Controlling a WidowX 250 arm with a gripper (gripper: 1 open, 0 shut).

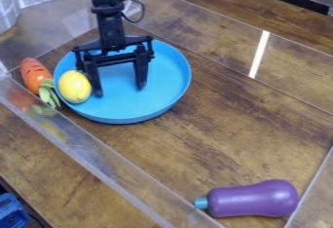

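Observation:
My black gripper [115, 76] is lowered over a round blue plate [159, 97], its two fingers open and reaching down onto the plate's surface. A yellow lemon-like toy [74, 88] lies on the plate at its left, just beside the left finger; whether they touch I cannot tell. An orange carrot with green leaves [38, 77] lies just left of the plate, against its edge.
A purple eggplant toy [254, 198] lies at the bottom right on the wooden surface [221, 134]. Clear walls border the area. The middle and right are otherwise free. A blue object [8, 212] shows at the lower left corner.

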